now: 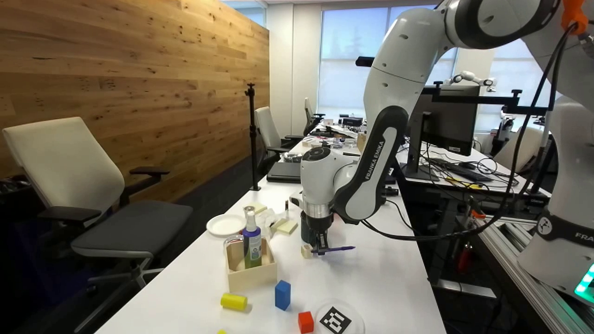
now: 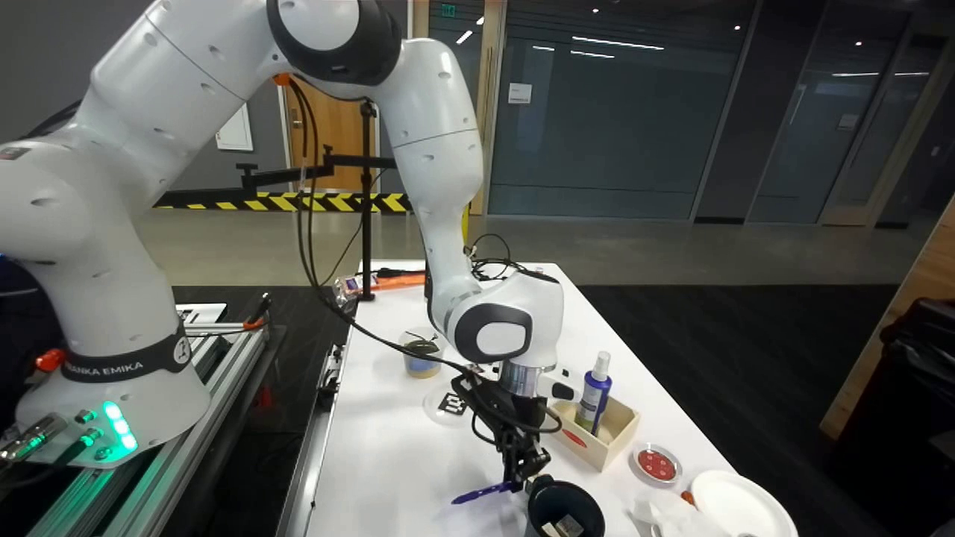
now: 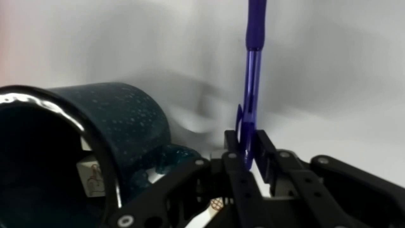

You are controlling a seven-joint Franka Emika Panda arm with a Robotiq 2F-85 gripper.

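A purple pen (image 3: 252,83) is pinched between the fingers of my gripper, near the pen's clip end. In exterior view 1 the pen (image 1: 340,248) sticks out to the right of the gripper (image 1: 321,251), nearly level and raised a little over the white table. Exterior view 2 shows the pen (image 2: 480,493) pointing left from the fingers. Close beside the gripper stands a dark speckled mug (image 3: 125,117), its open mouth toward the wrist camera, with small pale printed blocks (image 3: 92,176) inside. In exterior view 1 the mug is mostly hidden behind the gripper.
A wooden box (image 1: 253,277) holding a spray bottle (image 1: 252,242) stands nearby. A blue block (image 1: 282,295), a red cube (image 1: 306,322) and a yellow cylinder (image 1: 234,301) lie toward the front. Behind is a white plate (image 1: 225,224). Bare table extends right of the gripper.
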